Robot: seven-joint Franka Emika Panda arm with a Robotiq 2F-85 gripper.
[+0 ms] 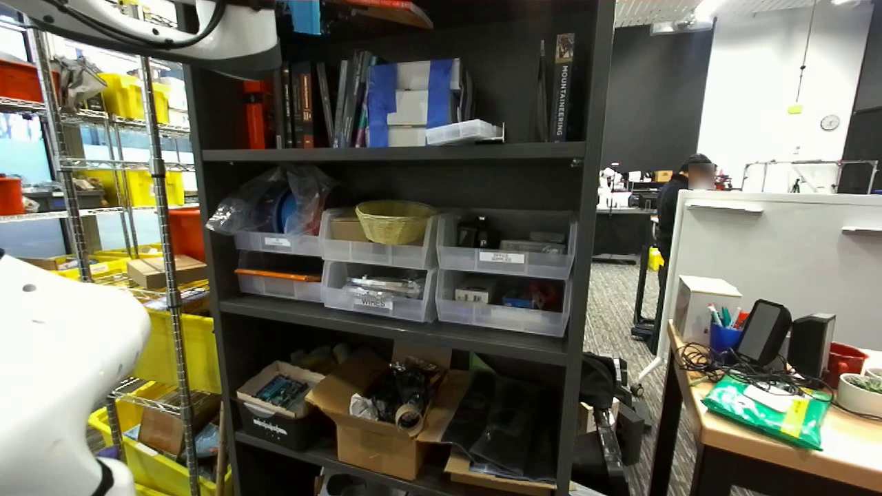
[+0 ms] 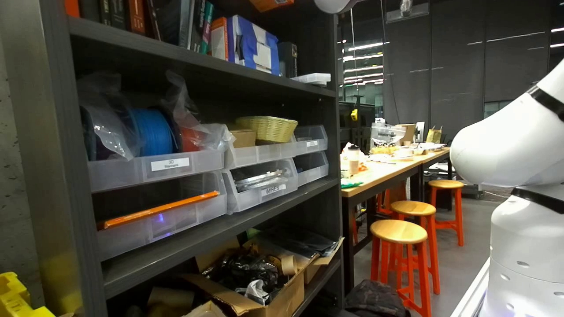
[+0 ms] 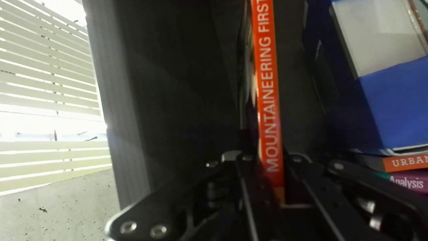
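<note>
A thin book with an orange-red spine (image 3: 268, 88), lettered "MOUNTAINEERING FIRST", is pinched at its near end between the fingers of my gripper in the wrist view. In exterior view 1 that book (image 1: 393, 12) hangs at the top edge, above the blue-and-white box and clear of the upper shelf board. Only a bit of the gripper shows there, beside the blue piece, as most is cut off by the frame. Exterior view 2 catches an orange end of the book (image 2: 270, 4) at the top.
On the upper shelf (image 1: 372, 154) stand several books, the blue-and-white box (image 1: 413, 95) and a white tray (image 1: 464, 132). A thick "MOUNTAINEERING" book (image 1: 563, 91) is upright at the far right, with bare shelf to its left. Clear bins fill the shelf below.
</note>
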